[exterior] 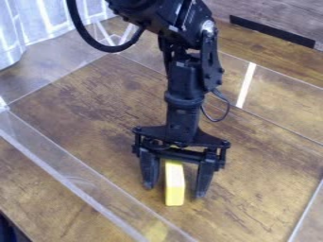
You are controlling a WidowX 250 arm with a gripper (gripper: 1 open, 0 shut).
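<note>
A yellow block (175, 187) lies on the wooden board, lengthwise toward the camera, near the lower middle. My black gripper (177, 178) is down over it, open, with one finger on either side of the block. The fingers do not touch the block. The gripper body hides the far end of the block.
The wooden board is otherwise clear around the block. Transparent strips run along the left and lower left, and white lines mark the right side. A pale draped cloth (28, 21) is at the back left.
</note>
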